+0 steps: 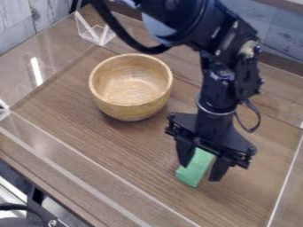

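My black gripper [205, 156] is lowered over a green block [192, 175] on the wooden table, in the lower middle right. Its fingers straddle or hover just above the block, whose lower left part shows below them; whether they touch it cannot be told.
A light wooden bowl [130, 87] sits on the table [89, 160] at the upper left of my gripper. The table is clear to the left and right of the block. Walls border the back and far left.
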